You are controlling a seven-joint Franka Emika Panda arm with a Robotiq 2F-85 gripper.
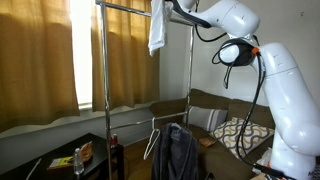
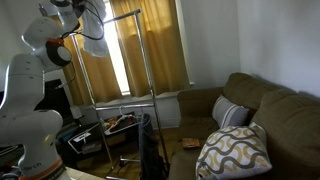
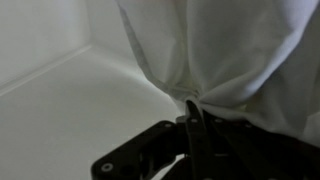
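A white cloth (image 3: 215, 55) fills the upper right of the wrist view and gathers to a point at the fingertips. There my gripper is shut on it. In exterior view 1 the same cloth (image 1: 157, 30) hangs near the top edge, by the metal rack (image 1: 105, 75); the gripper itself is out of sight above. From the other side, the cloth (image 2: 95, 40) dangles beside the upper part of the rack (image 2: 145, 60). Whether cloth and rack touch, I cannot tell.
On the rack's lower bar hangs an empty white hanger (image 1: 152, 143), next to a dark garment (image 1: 176, 155). A dark table (image 1: 62, 160) with small items stands left. Behind the rack is a brown sofa (image 2: 255, 95) with a patterned cushion (image 2: 232, 153).
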